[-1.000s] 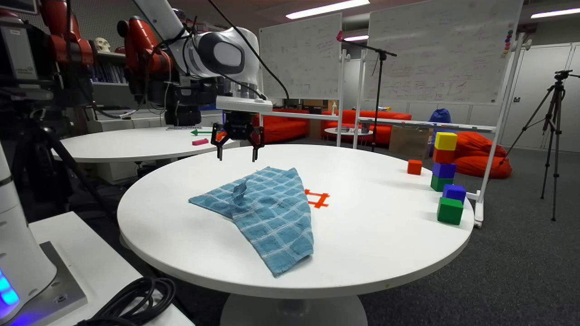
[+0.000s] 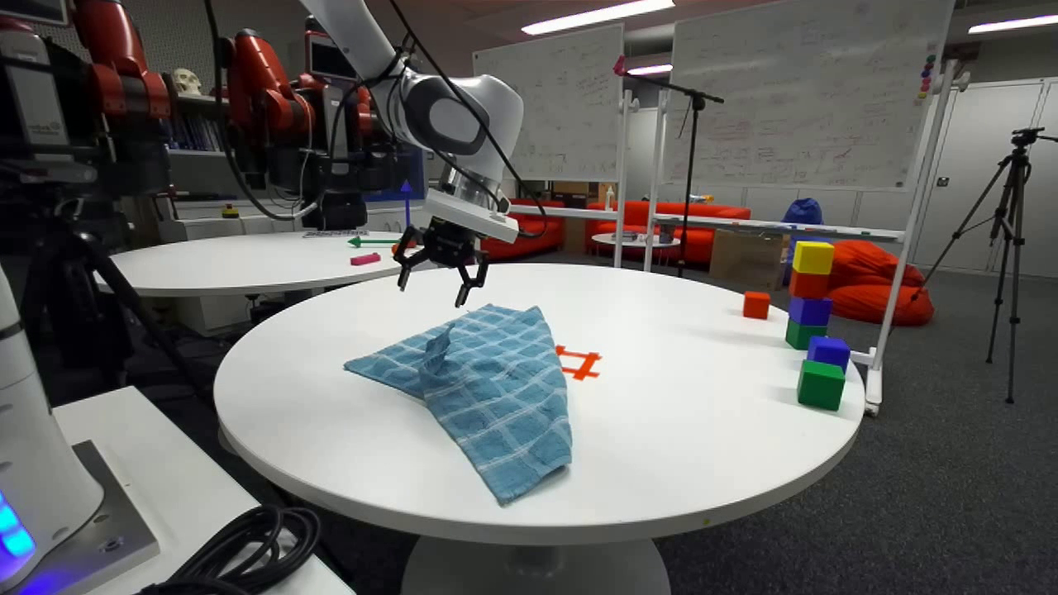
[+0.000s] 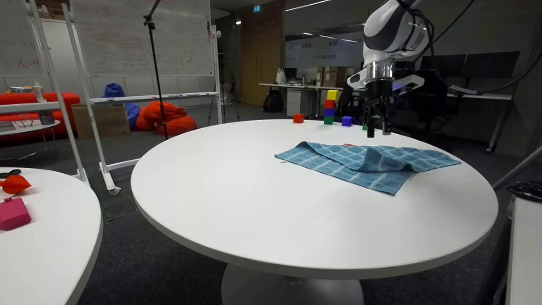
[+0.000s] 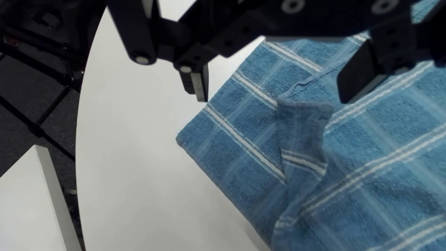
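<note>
A blue checked towel (image 2: 506, 387) lies partly folded on the white round table (image 2: 684, 426), with one flap turned up into a small raised ridge. From the second outside view, that towel (image 3: 350, 167) spreads over the table's right part. My gripper (image 2: 433, 287) hangs in the air above the towel's far left side, tilted, its fingers apart and empty. Seen from the wrist, the raised fold of the towel (image 4: 303, 138) shows below and between the two fingers of my gripper; neither finger touches the cloth.
Red tape marks (image 2: 580, 364) sit on the table beside the towel. At the table's right edge stand a stack of coloured blocks (image 2: 811, 297), a red block (image 2: 755, 304), a blue block (image 2: 829, 352) and a green block (image 2: 821, 385). The table's middle right is bare.
My gripper has tilted over from hanging straight down, and the arm's wrist has shifted to the right. The fingers stay open. Towel and blocks have not moved.
</note>
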